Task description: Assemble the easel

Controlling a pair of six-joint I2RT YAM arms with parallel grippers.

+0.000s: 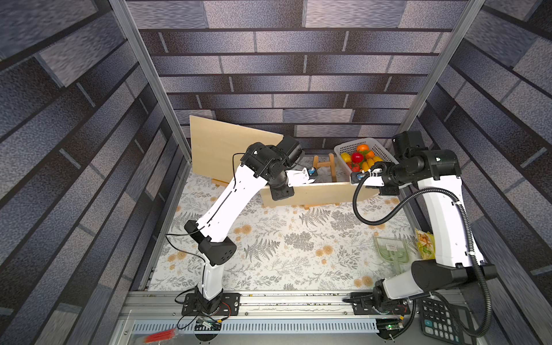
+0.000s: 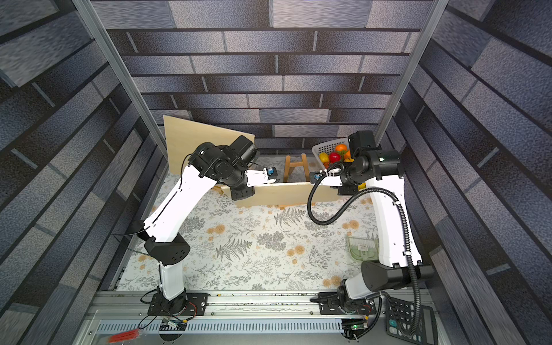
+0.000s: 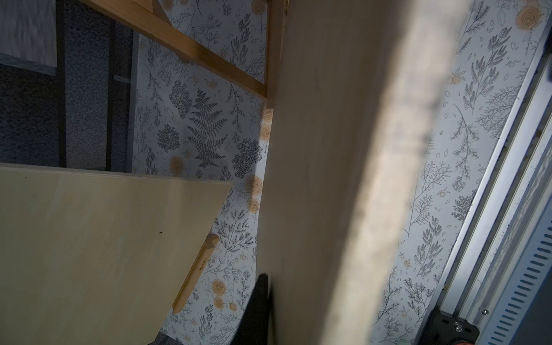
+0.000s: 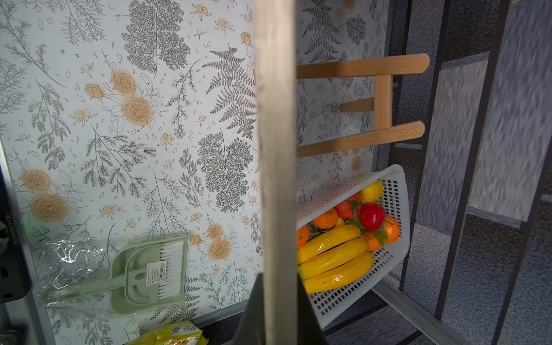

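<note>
A long pale board (image 1: 322,194) spans horizontally in front of the wooden easel frame (image 1: 331,166) at the back centre. My left gripper (image 1: 307,175) is shut on its top edge; in the left wrist view the board fills the middle, close up. My right gripper (image 1: 359,178) grips the same board toward its right end, shut, with the thin edge (image 4: 276,143) running up between its fingers in the right wrist view. A larger pale panel (image 1: 230,149) leans upright at the back left, over a short wooden piece (image 3: 195,270).
A grey basket (image 4: 396,189) of toy fruit stands at the back right. A green dustpan and brush (image 1: 391,250) and a yellow packet (image 1: 424,241) lie at the right edge. The front middle of the table is clear.
</note>
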